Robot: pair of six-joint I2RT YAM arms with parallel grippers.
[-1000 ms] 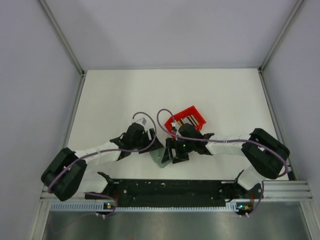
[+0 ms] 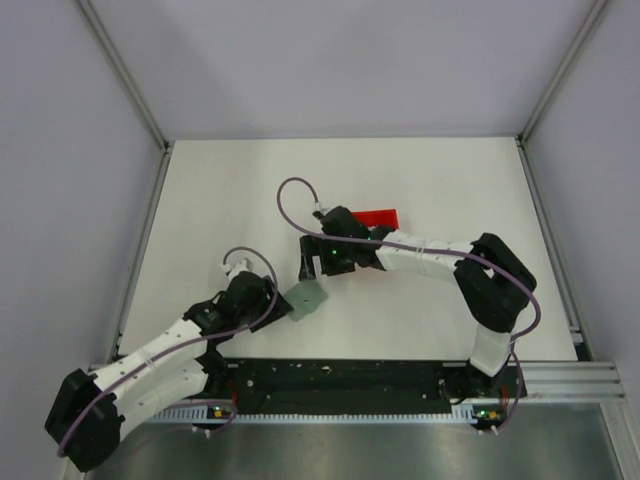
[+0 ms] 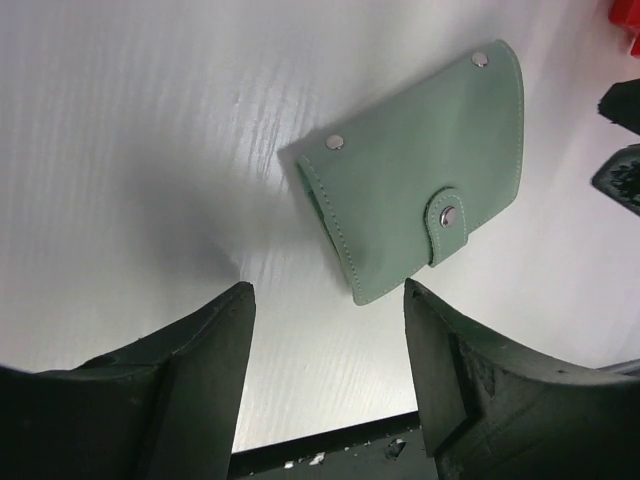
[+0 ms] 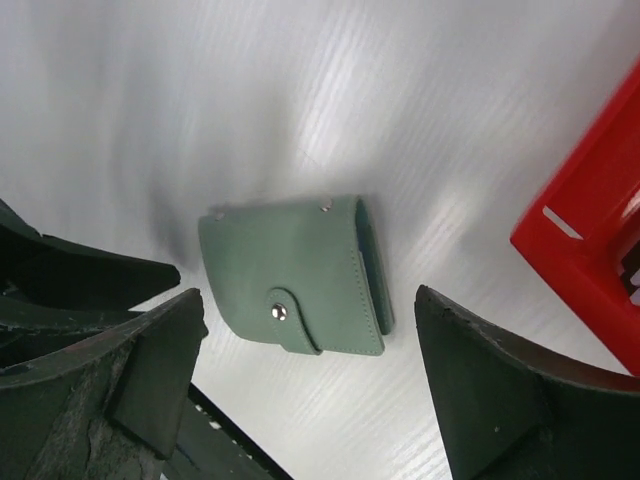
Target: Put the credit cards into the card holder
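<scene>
The green card holder (image 2: 308, 298) lies closed on the table, its snap strap up in the left wrist view. Just left of it, my left gripper stands part open with bare table between its fingers; the holder (image 3: 430, 170) is beyond the tips. My right gripper is open above the holder's far side. In the right wrist view the holder (image 4: 290, 265) shows between and beyond the spread fingertips, apart from them. The credit cards are hard to make out; a dark edge (image 4: 632, 268) shows inside the red box.
A red box (image 2: 377, 217) stands behind my right arm, partly hidden by it; its near corner (image 4: 560, 225) is at the right in the right wrist view. Free white table (image 2: 230, 190) spreads at the back left.
Both arms have drawn away from the holder, the left toward the front left, the right toward the back. The holder has turned and shifted slightly left. The red box now sits straighter.
</scene>
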